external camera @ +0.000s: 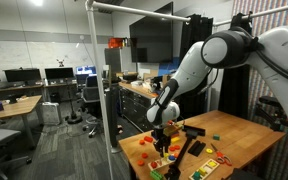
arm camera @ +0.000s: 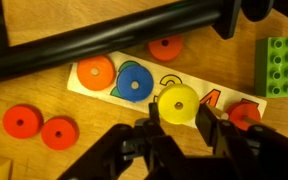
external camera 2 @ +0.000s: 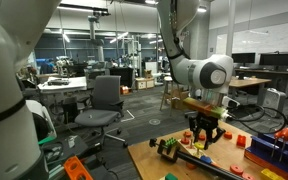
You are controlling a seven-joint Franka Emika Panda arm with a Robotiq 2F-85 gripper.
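In the wrist view a yellow disc (arm camera: pixel 178 103) sits between the two fingertips of my gripper, which is shut on it. Beneath lies a pale board with printed numbers (arm camera: pixel 209 94). An orange disc (arm camera: pixel 96 72) and a blue disc (arm camera: pixel 135 83) rest side by side on its left part. At the board's right end is a red disc (arm camera: pixel 244 114). Whether the yellow disc touches the board, I cannot tell. Part of the board is hidden under it and the fingers.
Two red discs, one (arm camera: pixel 22 121) beside another (arm camera: pixel 59 133), lie on the wooden table left of the board. Another red disc (arm camera: pixel 166 48) is above it. A black bar (arm camera: pixel 94 42) crosses the upper view. A green brick (arm camera: pixel 276 67) lies to the right.
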